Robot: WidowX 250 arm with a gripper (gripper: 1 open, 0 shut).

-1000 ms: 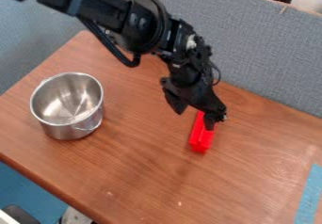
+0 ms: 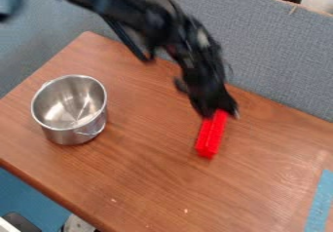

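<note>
The black arm reaches down from the top left, and its gripper (image 2: pixel 215 107) is blurred over the upper end of a red block (image 2: pixel 209 136), which lies lengthwise on the wooden table (image 2: pixel 143 182). The fingertips are too blurred to tell how they stand or whether they touch the block.
A steel pot (image 2: pixel 69 109) with handles sits at the table's left. A blue strip (image 2: pixel 320 197) lies at the right edge. A grey padded panel (image 2: pixel 279 65) runs along the back. The front middle of the table is clear.
Since about a second ago the gripper has moved up and back, uncovering more of the red block. The block appears to lie in the same place.
</note>
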